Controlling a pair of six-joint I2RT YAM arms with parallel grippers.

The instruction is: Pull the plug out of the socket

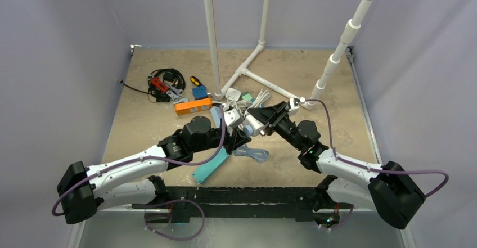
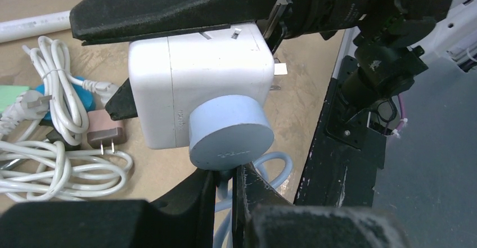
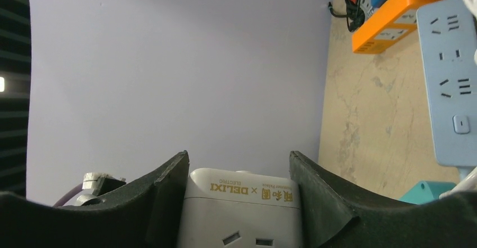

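The white cube socket (image 2: 208, 62) is up off the table, and my right gripper is shut on it, one finger on each side. Gold lettering marks one of its faces in the right wrist view. Against the side facing my left arm sits the round pale-blue plug (image 2: 230, 132), its disc touching the cube with no visible gap; its pins are hidden. My left gripper is shut on the plug's narrow neck just under the disc, and the pale-blue cord (image 2: 275, 169) hangs behind the fingers.
An orange power strip (image 1: 193, 107) and a pale-blue strip (image 3: 450, 85) lie on the table. Coiled white cables (image 2: 59, 90) and several small adapters are behind the arms. A teal box (image 1: 211, 166) lies in front. White pipes (image 1: 270, 85) stand at the back.
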